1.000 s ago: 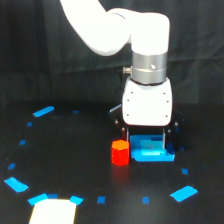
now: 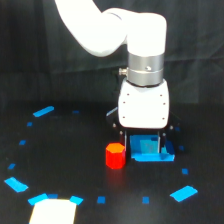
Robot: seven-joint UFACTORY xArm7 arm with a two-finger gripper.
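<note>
A red block [image 2: 115,156] stands on the dark table, just left of a blue open-looking box or tray [image 2: 152,156]. A narrow dark gap seems to part the two. Over the blue box hangs my white gripper [image 2: 145,143], pointing down, its dark finger parts low at the box's back and covering some of it. The fingers blend into the black background, so their spacing and anything between them are unclear.
Light-blue tape strips lie on the table at the left [image 2: 16,184], far left [image 2: 43,111] and right [image 2: 184,193]. A pale square [image 2: 53,211] sits at the front left. Much of the table around is bare.
The red block has shifted slightly left and toward the camera, away from the blue box. My gripper has come down a little and moved slightly left, hiding more of the box.
</note>
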